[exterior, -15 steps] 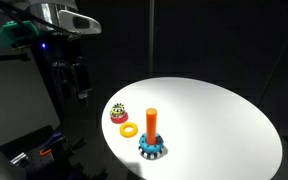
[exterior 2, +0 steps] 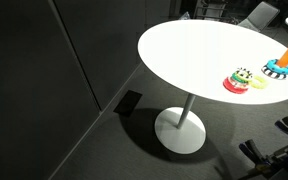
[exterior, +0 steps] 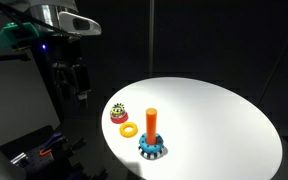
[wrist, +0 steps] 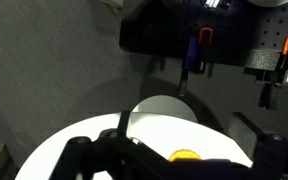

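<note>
An orange post (exterior: 152, 127) stands upright on a blue base ring (exterior: 152, 142), with a black-and-white patterned ring beneath it, on the white round table (exterior: 204, 115). To its left a yellow ring (exterior: 129, 130) lies flat on the table. Further left is a small pile of rings (exterior: 119, 114), red at the bottom and green and patterned on top. In the wrist view my gripper is open, its dark fingers wide apart with nothing between them. Part of the yellow ring (wrist: 185, 155) shows at the bottom of that view. The gripper hangs left of the table in exterior view 1.
Clamps with blue and red parts (exterior: 49, 145) sit at the robot's base, lower left. The table's right and far parts are bare. A round pedestal foot (exterior 2: 180, 131) stands beneath it, and a chair (exterior 2: 262, 18) is behind.
</note>
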